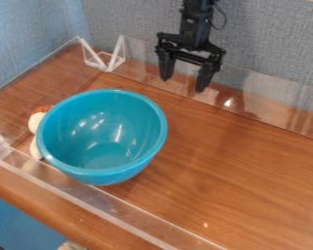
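Note:
A large turquoise bowl (101,132) stands at the left front of the wooden surface, with part of a pale round object (36,122) showing behind its left side. My black gripper (186,73) hangs at the back centre, above and behind the bowl and clear of it. Its two fingers are spread open, and I see nothing between them.
Clear plastic walls (264,105) run along the back and front edges, with white brackets at the left. The wooden surface (231,171) right of the bowl is clear. A grey textured wall rises behind.

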